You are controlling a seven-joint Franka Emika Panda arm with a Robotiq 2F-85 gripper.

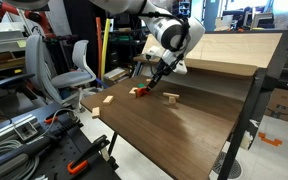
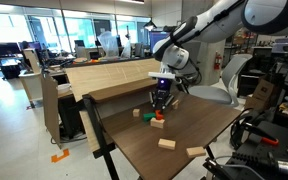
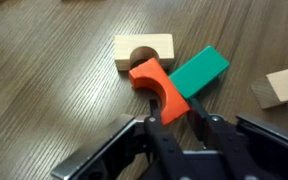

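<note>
In the wrist view, my gripper is shut on one end of a red-orange block, whose other end extends past the fingertips. Close against its right side lies a green block. A pale wooden block with a curved notch is just beyond the red one, whose far end comes up to the notch. From the side, the gripper points down at the red block near the table's far left part. Whether the red block touches the table is hard to tell.
A wooden cube lies to the right in the wrist view. Several pale blocks are scattered on the brown table, one of them right of the gripper. The table's near right half is bare. A board wall runs along the back edge.
</note>
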